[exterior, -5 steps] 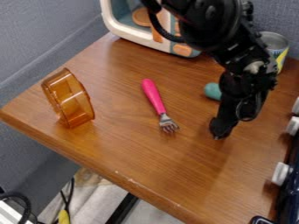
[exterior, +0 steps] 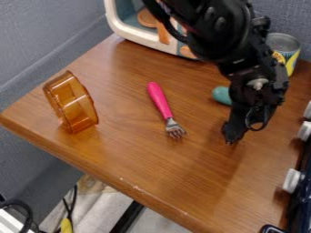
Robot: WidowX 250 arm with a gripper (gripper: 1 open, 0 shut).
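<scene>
My black gripper (exterior: 235, 133) points down at the right side of the wooden table, low over its top; whether its fingers are open or shut is hard to tell. To its left lies a fork (exterior: 163, 106) with a pink handle, tines toward the front. A teal object (exterior: 221, 94) sits just behind the gripper, partly hidden by it. An amber, ring-shaped container (exterior: 71, 102) rests on its side at the table's left.
A white toy oven or box (exterior: 123, 15) stands at the back, a can (exterior: 285, 53) at back right. A dark appliance with white knobs (exterior: 297, 200) lines the right edge. The table's front middle (exterior: 165, 173) is clear.
My gripper has shifted very slightly to the right over the last second. The objects on the table have not visibly moved.
</scene>
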